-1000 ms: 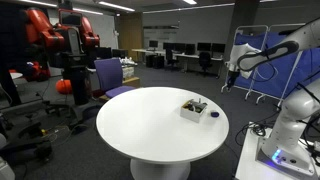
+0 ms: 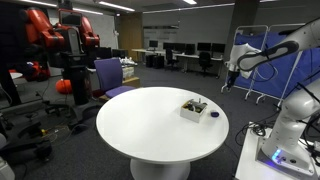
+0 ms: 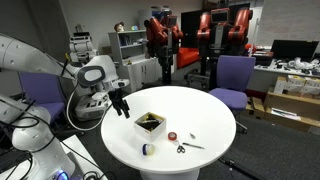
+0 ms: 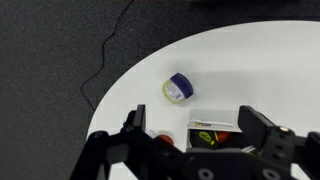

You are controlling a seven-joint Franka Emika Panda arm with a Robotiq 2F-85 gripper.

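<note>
My gripper is open and empty, held above the edge of the round white table (image 3: 215, 115). In the wrist view its two dark fingers stand apart at the bottom of the picture. A white open box (image 3: 150, 124) with several items inside rests on the table; part of it shows between the fingers in the wrist view. A small jar with a dark blue lid and a yellowish body lies on the table near the box. A small red round thing (image 3: 172, 135) is close to the box too, partly hidden in the wrist view.
Scissors (image 3: 182, 149) and a small item (image 3: 193, 135) lie on the table, right of the box in exterior view 2. Much of the tabletop is clear. A purple chair (image 3: 232, 83) stands beyond the table.
</note>
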